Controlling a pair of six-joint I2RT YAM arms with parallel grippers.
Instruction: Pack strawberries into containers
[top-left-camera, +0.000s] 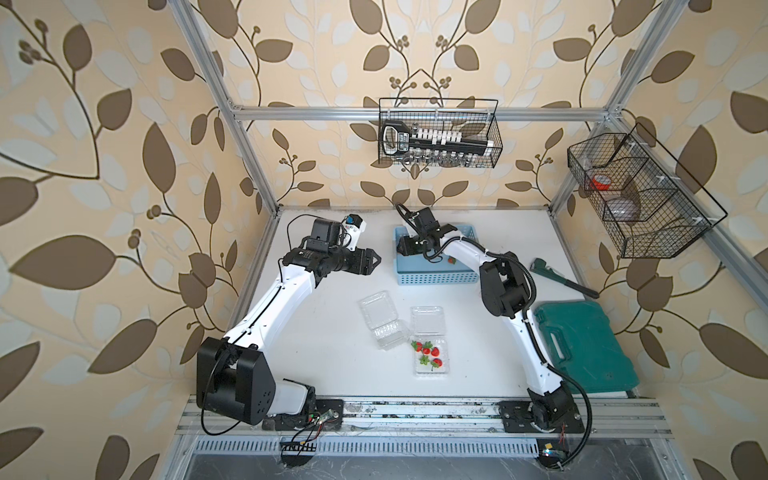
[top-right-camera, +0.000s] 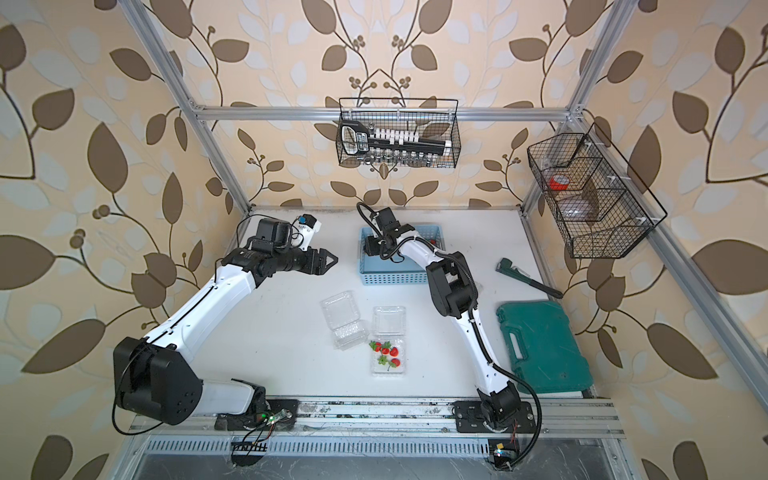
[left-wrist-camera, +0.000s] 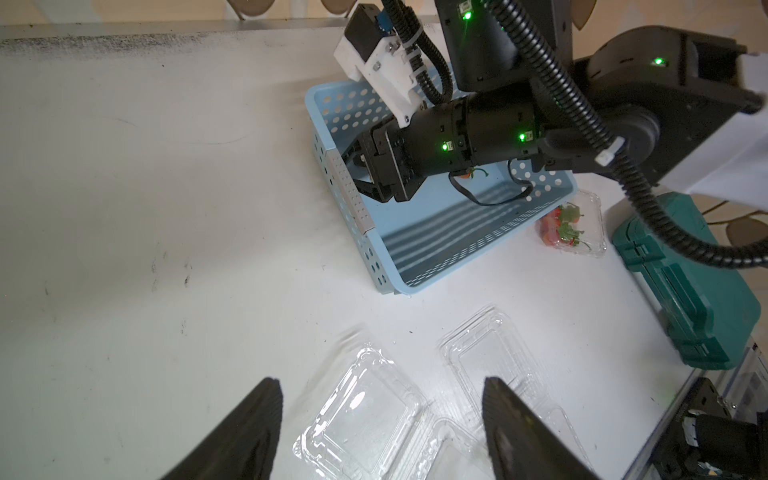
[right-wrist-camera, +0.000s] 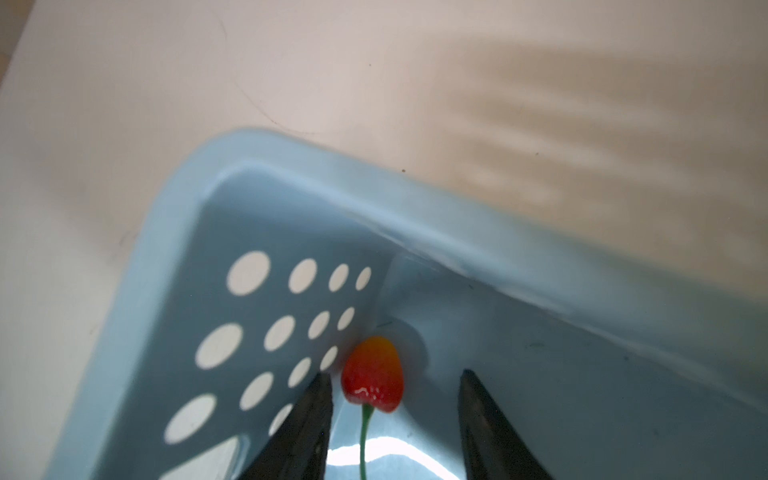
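Note:
My right gripper reaches into a corner of the blue basket (top-left-camera: 436, 277). In the right wrist view its open fingers flank a red strawberry (right-wrist-camera: 372, 372) with a long stem, lying by the perforated wall. My left gripper hovers over the table left of the basket, fingers apart and empty. Below it are an empty open clear container (top-left-camera: 384, 328) and a second open container (top-left-camera: 445, 370) holding several strawberries (top-left-camera: 425, 349).
Another packed container (left-wrist-camera: 580, 228) sits right of the basket. A green case (top-left-camera: 588, 352) and a dark-handled tool (top-left-camera: 564, 280) occupy the right side. The table's left part is otherwise clear.

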